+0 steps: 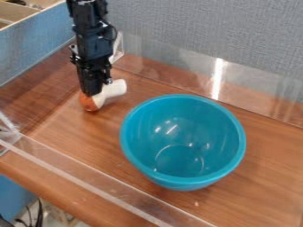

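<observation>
My black gripper [92, 82] reaches down from the top left over a white cylindrical object [110, 91] with an orange end [89, 103], lying on the wooden surface. The fingertips are at the object and partly cover it; whether they are open or shut, or hold it, is hard to see. An empty turquoise bowl [182, 142] stands to the right of the object, apart from it.
The wooden table [249, 204] has clear strips along its left and front sides and a grey textured wall [225, 35] behind. A blue-grey partition [27, 49] stands at the left.
</observation>
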